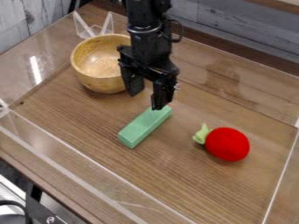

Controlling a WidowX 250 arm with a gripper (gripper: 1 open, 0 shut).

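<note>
My black gripper [147,87] stands open above and behind a green rectangular block [145,126], which lies on the wooden table at the centre. A yellow bowl [91,63] sits at the upper left, just left of the gripper. A red tomato-like object [229,145] with a pale green tip lies at the right.
A clear object [93,24] stands at the back left corner. The table [93,166] is bare at the front and upper right. A dark cable shows at the lower left edge.
</note>
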